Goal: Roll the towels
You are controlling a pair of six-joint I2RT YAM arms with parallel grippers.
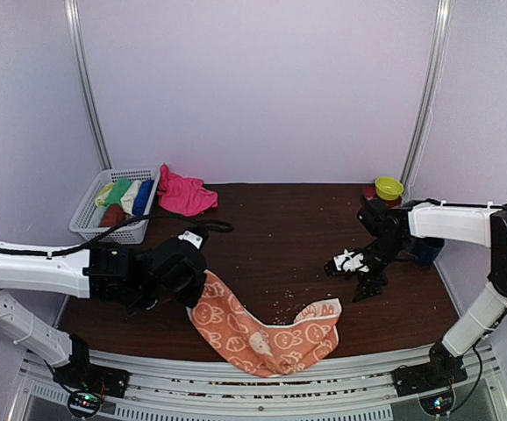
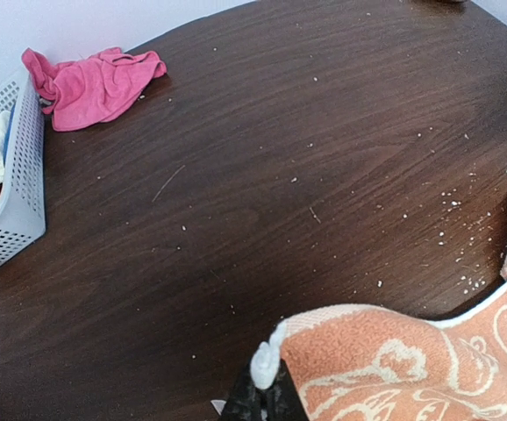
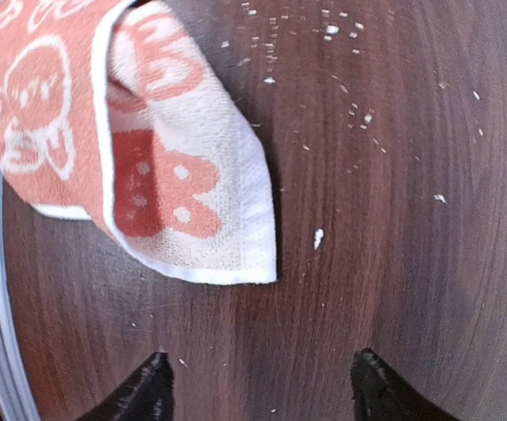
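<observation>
An orange towel [image 1: 258,342] with white animal figures lies bent along the table's front edge. My left gripper [image 1: 192,298] is shut on its left end; in the left wrist view a pinched tip of cloth shows at the gripper, with the towel [image 2: 403,368] stretching rightward. My right gripper [image 1: 354,285] is above the table at the towel's right; in the right wrist view its parted fingers [image 3: 139,395] are short of the towel's white-edged corner [image 3: 210,228], with bare wood between them.
A white basket [image 1: 91,219] of rolled towels and a pink towel [image 1: 183,193] are at the back left. Yellow [image 1: 389,186] and blue [image 1: 424,254] containers are at the right. The table's middle is clear apart from crumbs.
</observation>
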